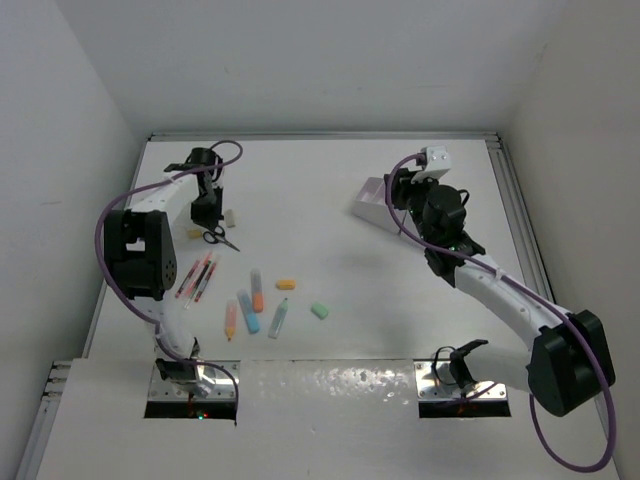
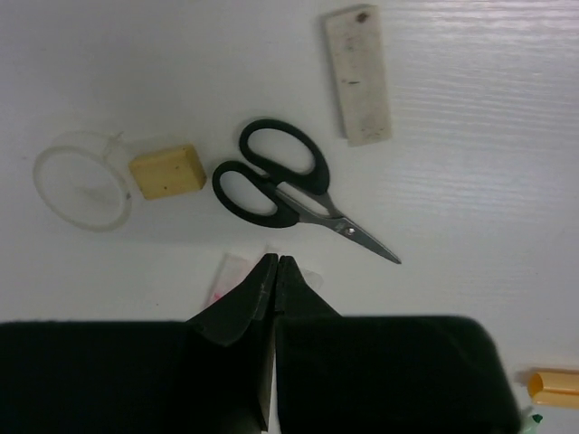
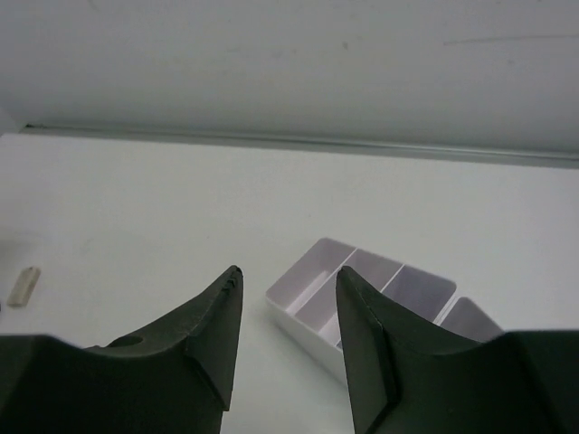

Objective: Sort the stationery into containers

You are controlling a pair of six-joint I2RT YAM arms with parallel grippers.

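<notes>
My left gripper is shut with nothing seen between its fingers, over the scissors (image 2: 335, 221). Beside them lie a yellow block (image 2: 170, 172), a clear ring-shaped item (image 2: 77, 203) and a pale bar (image 2: 360, 86). Pens (image 1: 195, 282), highlighters (image 1: 256, 290), glue-like tubes (image 1: 278, 318) and small erasers (image 1: 319, 310) lie on the table. My right gripper is part open and empty, raised near the divided white container (image 3: 303, 321), whose compartments show in the right wrist view.
The table's middle (image 1: 320, 240) is mostly clear. Walls and rails bound the back and sides. Purple cables arc over both arms.
</notes>
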